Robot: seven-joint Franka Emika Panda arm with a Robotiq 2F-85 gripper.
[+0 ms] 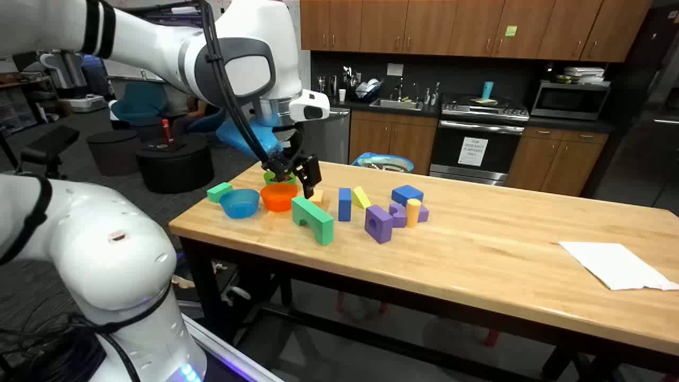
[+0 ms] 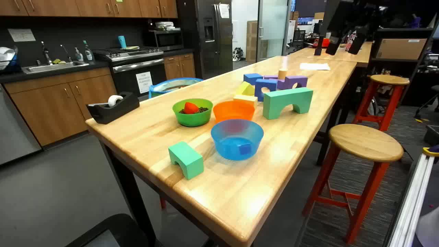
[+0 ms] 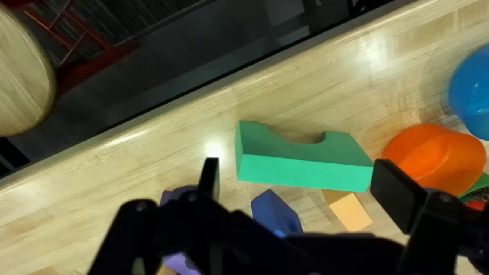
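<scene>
My gripper is open in the wrist view, its two dark fingers wide apart with nothing gripped. Between and beyond the fingertips shows a long green arch block (image 3: 305, 172) on the table, apart from them in height. In exterior view 1 the gripper (image 1: 297, 175) hangs at the table's left part, overlapping the bowls from that angle. Beneath the hand in the wrist view are a blue block (image 3: 275, 211), a tan block (image 3: 352, 211) and a partly hidden purple block (image 3: 181, 263). An orange bowl (image 2: 233, 110) appears empty; a blue bowl (image 2: 237, 138) holds a small blue piece.
A green bowl (image 2: 192, 119) contains a red piece and dark bits. Near the table's end sits a small green arch (image 2: 187, 160); a tape dispenser (image 2: 113, 107) stands at the edge. Yellow (image 1: 360, 197) and purple (image 1: 379, 224) blocks cluster mid-left. Bare wood surrounds white paper (image 1: 614, 264) at right.
</scene>
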